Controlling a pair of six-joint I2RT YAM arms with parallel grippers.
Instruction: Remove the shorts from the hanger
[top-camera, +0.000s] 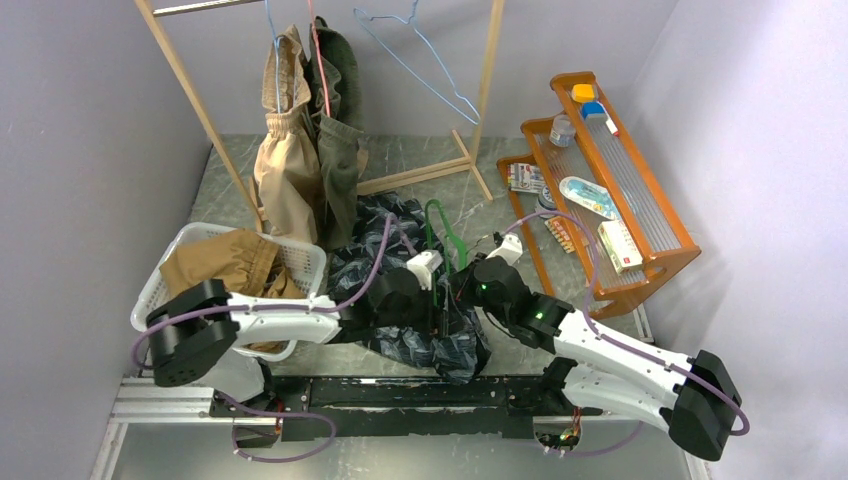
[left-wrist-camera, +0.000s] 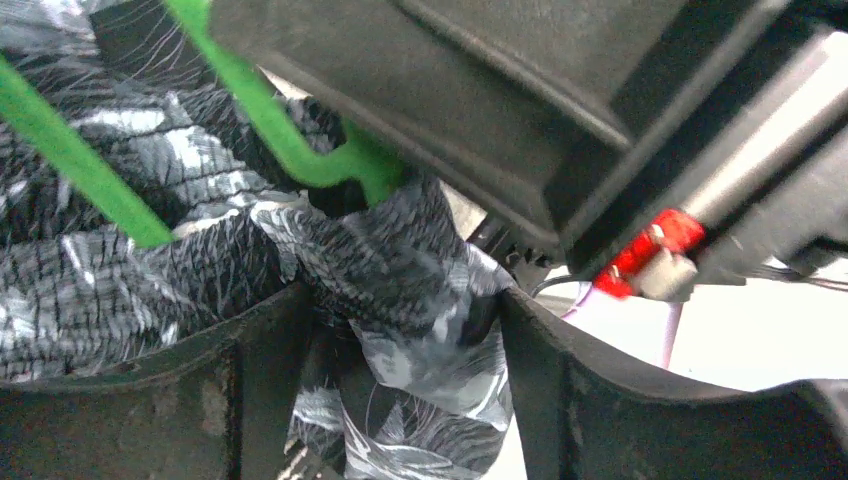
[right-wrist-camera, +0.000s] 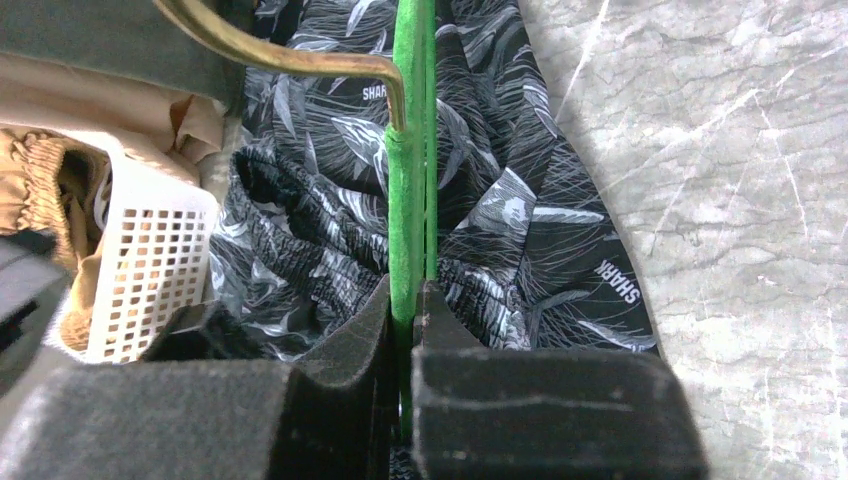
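The dark patterned shorts (top-camera: 368, 255) lie on the floor beneath both arms, with the green hanger (top-camera: 431, 215) standing up out of them. My right gripper is shut on the hanger's green bar. My left gripper is down at the waistband beside the hanger's lower end, its fingers apart with bunched shorts fabric (left-wrist-camera: 390, 290) between them; whether they press on it is not clear. In the left wrist view the right gripper's black body covers the upper right.
A white basket (top-camera: 160, 300) with brown clothes sits at the left. Khaki and olive garments (top-camera: 290, 170) hang on the wooden rack behind. A wooden shelf (top-camera: 650, 255) with small items stands at the right. Grey floor shows between shelf and shorts.
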